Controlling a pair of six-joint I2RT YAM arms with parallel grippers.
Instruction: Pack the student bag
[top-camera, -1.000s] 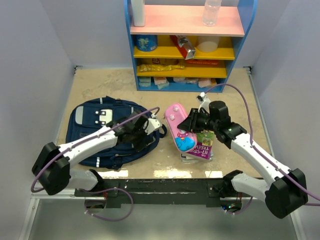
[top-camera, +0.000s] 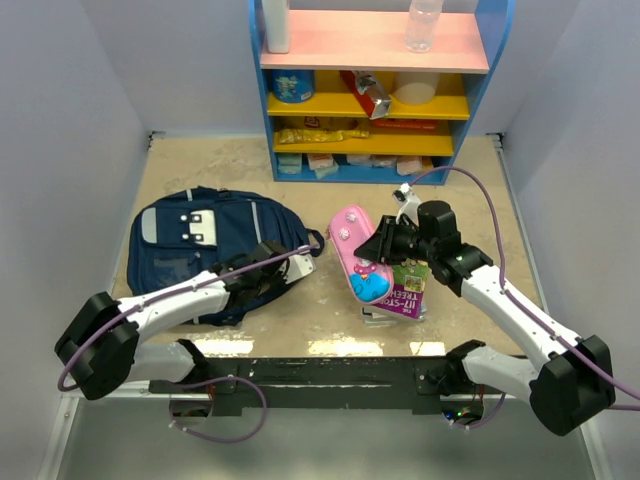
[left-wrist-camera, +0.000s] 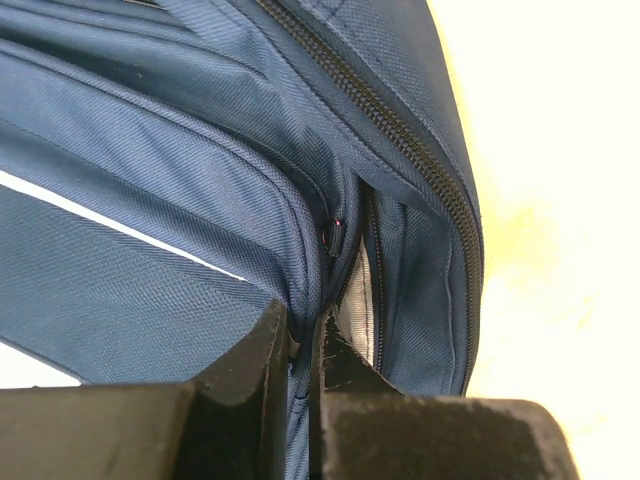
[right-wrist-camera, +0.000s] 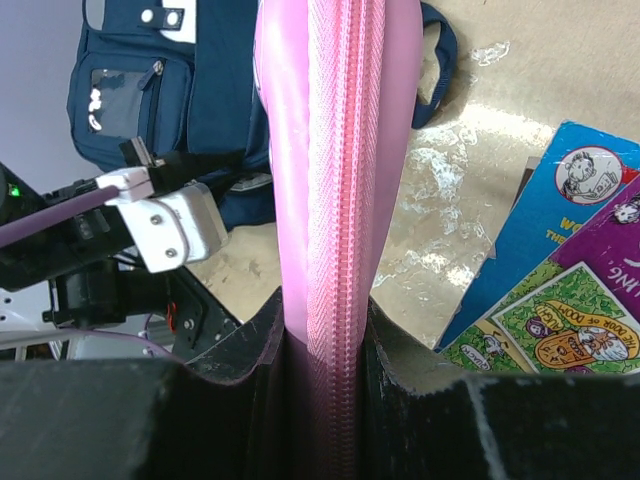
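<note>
A navy student bag (top-camera: 170, 255) lies flat on the left of the table, its top opening towards the middle. My left gripper is shut on a fold of the bag's fabric at the edge of the opening; a zipper (left-wrist-camera: 400, 140) curves just beyond. A pink pencil case (top-camera: 350, 235) with a blue figure is held above the table's middle. My right gripper is shut on it, with the zipper side (right-wrist-camera: 345, 150) showing between the fingers. In the top view the left forearm hides part of the bag.
Several books (top-camera: 405, 295) are stacked at the right, under my right gripper. A blue shelf (top-camera: 365, 143) with bottles and packets stands at the back. Bare table (top-camera: 325, 200) shows between shelf and bag.
My left gripper has moved a little down and to the left, and the bag's near edge has shifted toward the back. The right arm and pencil case stay put.
</note>
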